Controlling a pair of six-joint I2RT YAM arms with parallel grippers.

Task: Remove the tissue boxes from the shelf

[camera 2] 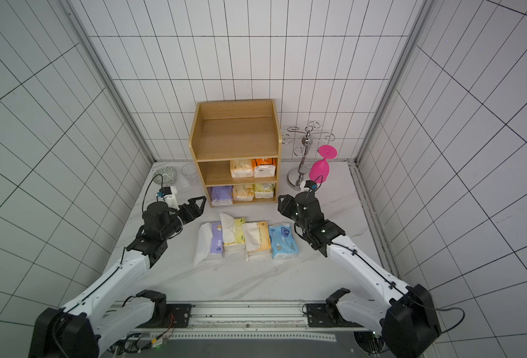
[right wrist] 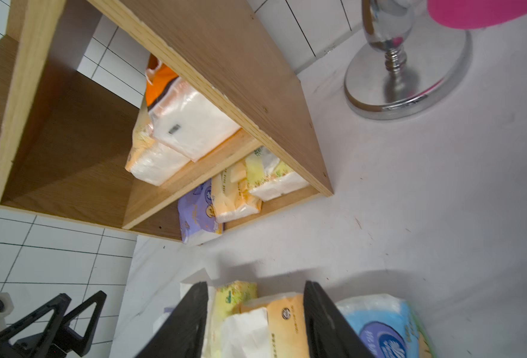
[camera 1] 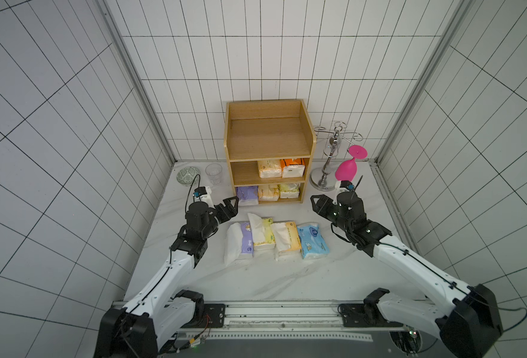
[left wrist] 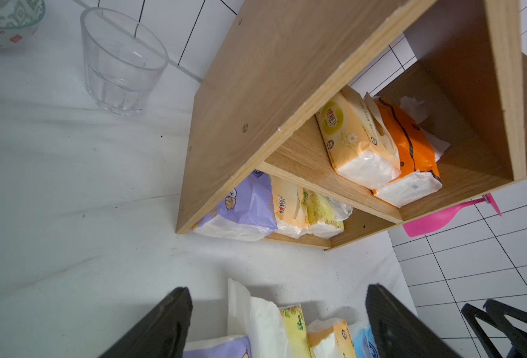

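Observation:
The wooden shelf [camera 1: 269, 131] holds orange [right wrist: 191, 119] and cream [left wrist: 355, 137] packs on its middle level, and purple [left wrist: 239, 208], cream [right wrist: 233, 197] and yellow [right wrist: 275, 179] packs below. On the counter in front lie purple [camera 1: 245, 238], yellow [camera 1: 264, 235], cream [camera 1: 287, 241] and blue [camera 1: 314, 241] packs. My left gripper stands open at the shelf's lower front left, holding nothing. My right gripper stands part open above the packs at front right, nothing between its fingers.
A glass [left wrist: 120, 83] and bowl [camera 1: 188, 174] stand left of the shelf. A metal stand [camera 1: 324, 177] with a pink goblet [camera 1: 347, 170] stands right of it. The counter is clear in front of the packs.

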